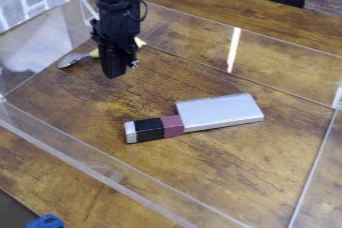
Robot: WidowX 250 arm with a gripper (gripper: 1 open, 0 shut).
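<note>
My black gripper (115, 64) is low over the wooden floor at the upper left of the clear-walled workspace. A small silver utensil (74, 61) lies by its left side, and a yellow item (136, 44) is partly hidden behind it. The fingers look close together; what is between them is hidden or too dark to tell.
A silver-bladed toy cleaver (219, 112) lies right of center, with a black-and-maroon handle that has a silver end. Clear walls border the area. A blue object (46, 221) is at the bottom left corner. The right side is open.
</note>
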